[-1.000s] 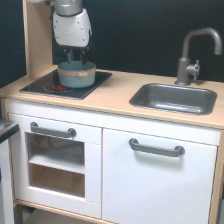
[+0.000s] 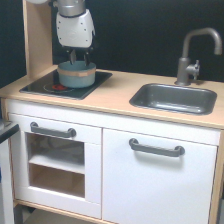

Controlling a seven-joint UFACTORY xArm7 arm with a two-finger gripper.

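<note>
A white robot arm (image 2: 75, 30) reaches down at the back left of the toy kitchen. Its dark gripper (image 2: 74, 56) is at the top of a teal pot (image 2: 77, 77), which is on or just over the black stove (image 2: 45, 88) with its red burner marking. Whether the fingers are open or shut on the pot is too small to tell.
A steel sink (image 2: 173, 98) with a tall faucet (image 2: 183, 68) occupies the right of the wooden counter (image 2: 120, 88). Below are a white cabinet door (image 2: 160, 180) and an open-windowed compartment (image 2: 58, 160). At the left edge stands a white panel with a dark handle.
The arm has shifted slightly to the right.
</note>
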